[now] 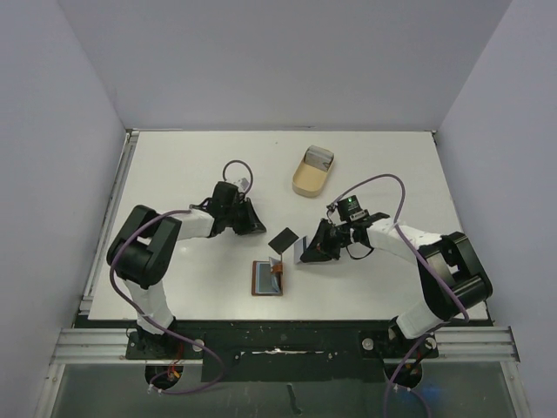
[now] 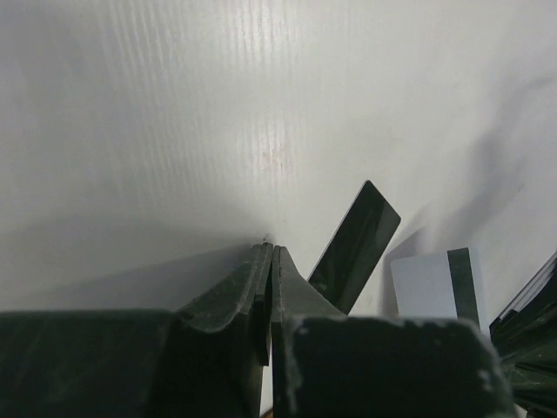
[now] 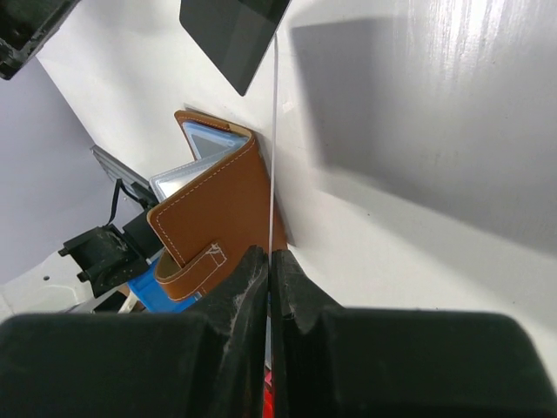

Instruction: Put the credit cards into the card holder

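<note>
The brown card holder (image 1: 261, 287) (image 3: 213, 213) lies open at the table's front middle, with pale cards in it. A dark card (image 1: 283, 239) (image 2: 352, 244) (image 3: 226, 39) stands out just above it. My right gripper (image 1: 305, 254) is shut on a light card, seen edge-on in the right wrist view, right of the holder. My left gripper (image 1: 254, 228) is shut, with nothing visible between its fingertips, up and left of the dark card.
A tan box (image 1: 309, 181) with a grey part at one end lies at the back middle. The table (image 1: 174, 157) is clear at the back left and along the right back.
</note>
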